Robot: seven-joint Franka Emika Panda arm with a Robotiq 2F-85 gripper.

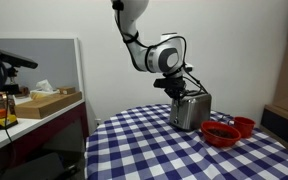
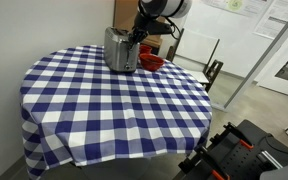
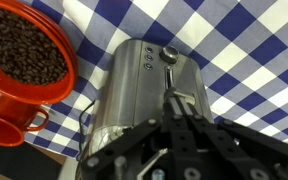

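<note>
A silver toaster stands upright on the checked tablecloth. In the wrist view its end with a round dark knob, a lever slot and several small buttons lies below the camera. My gripper is shut, and nothing shows between its fingers. The fingertips are over the toaster's lever end, close to the slot; whether they touch it I cannot tell. In exterior view 1 the gripper is low at the toaster's upper left edge. Part of the toaster's top is hidden behind the gripper.
Beside the toaster sits a red bowl of dark beans, with a red mug near it. The checked cloth in front is clear. A cable lies by the toaster.
</note>
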